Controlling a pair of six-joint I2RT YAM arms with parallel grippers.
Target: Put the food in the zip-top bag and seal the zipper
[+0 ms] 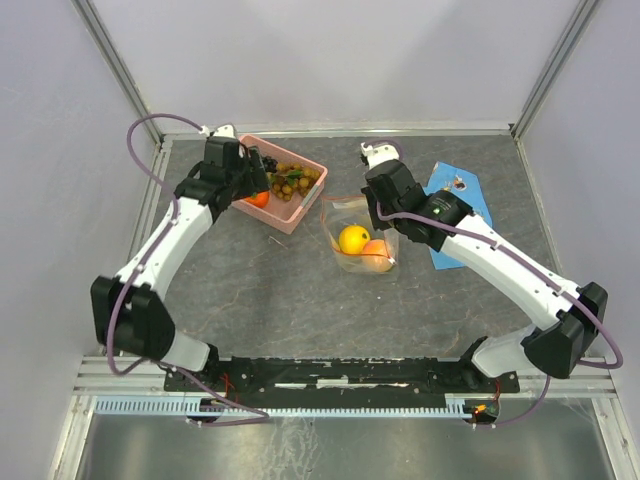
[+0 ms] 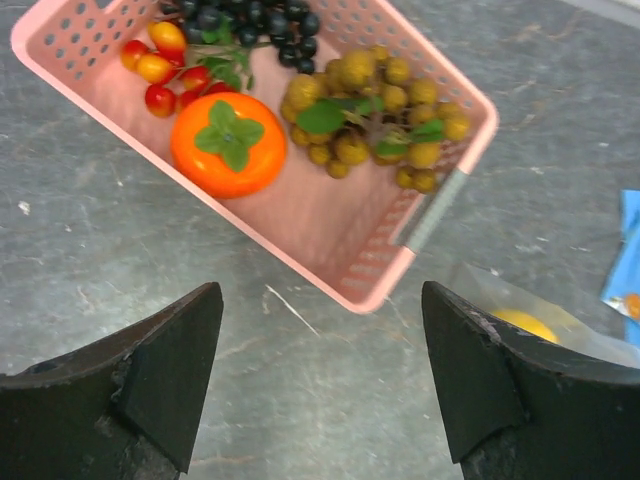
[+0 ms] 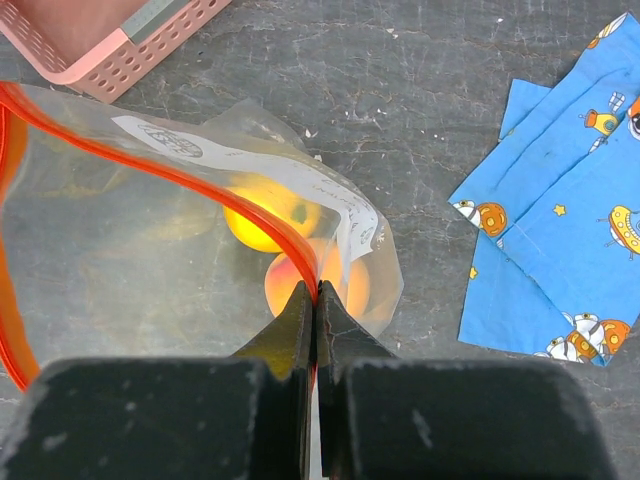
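Observation:
A clear zip top bag (image 1: 347, 215) with an orange-red zipper edge stands gaping open. Inside it sit a yellow fruit (image 1: 354, 239) and a peach-coloured fruit (image 1: 377, 256). My right gripper is shut on the bag's rim at the zipper. The left gripper is open and empty, above the near side of the pink basket (image 2: 262, 233). In that basket lie an orange persimmon (image 2: 228, 146), olive-coloured fruit (image 2: 352, 148) on a sprig, dark grapes (image 2: 255, 22) and small red tomatoes (image 2: 160, 99).
A folded blue cloth (image 3: 560, 215) with cartoon prints lies right of the bag, partly behind my right arm in the top view. The grey tabletop (image 1: 290, 310) in front of the bag and basket is clear.

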